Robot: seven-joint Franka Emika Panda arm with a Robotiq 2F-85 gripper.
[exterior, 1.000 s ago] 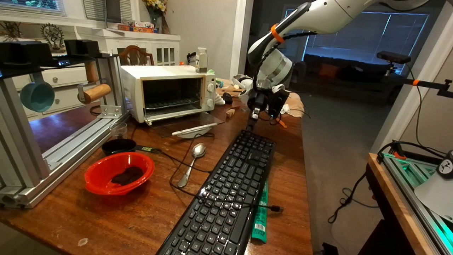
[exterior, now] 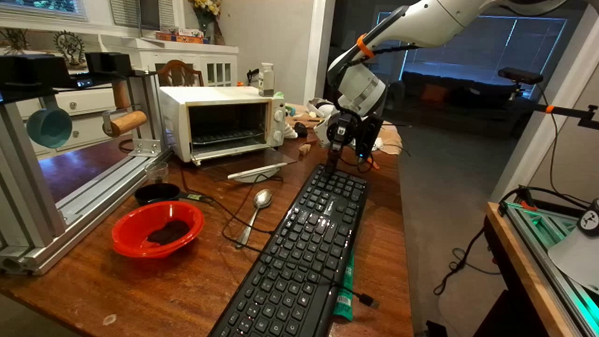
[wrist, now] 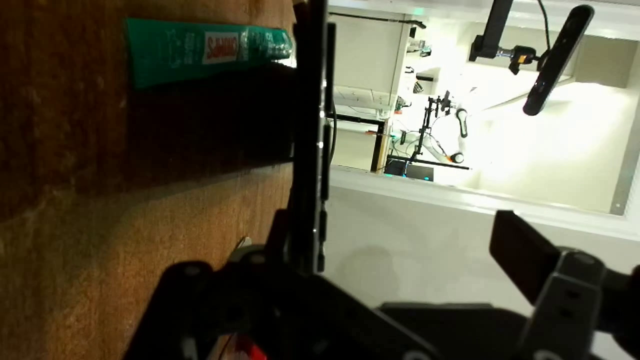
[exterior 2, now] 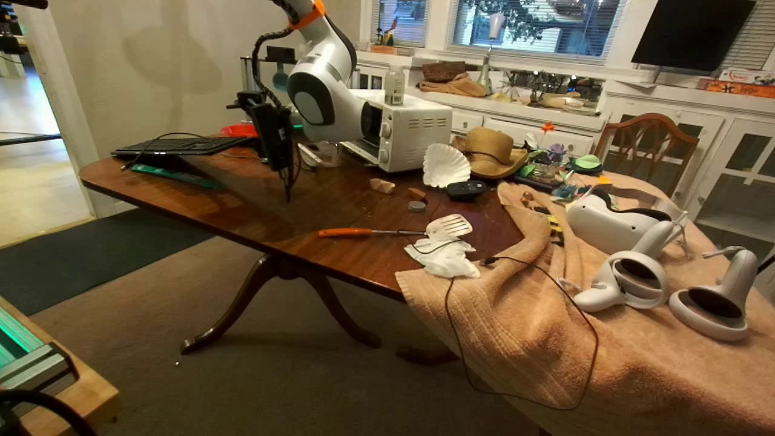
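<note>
The black keyboard (exterior: 314, 236) stretches along the table's right side in exterior view 1, its far end at my gripper (exterior: 332, 160). In the wrist view the keyboard (wrist: 310, 150) shows edge-on, off the wood with a dark shadow beneath. The gripper is open, its two fingers wide apart. One finger (wrist: 277, 234) lies on the table side, against or under the keyboard; contact is hard to make out. The other finger (wrist: 522, 255) stands well clear above the keys. A green tube (wrist: 198, 51) lies on the table below the keyboard, partly covered in exterior view 1.
Left of the keyboard are a spoon (exterior: 255, 216), a red bowl (exterior: 126, 233) and a black pan (exterior: 157, 193). The toaster oven (exterior: 185, 95) stands behind with its door down. A loose USB cable (exterior: 314, 273) crosses the keys. A spatula (exterior 2: 356, 232) lies farther along.
The keyboard's gripper end has risen and shifted slightly, tilting the keyboard. My gripper has moved up a little with it. The cable's plug hangs lower over the keyboard's right edge.
</note>
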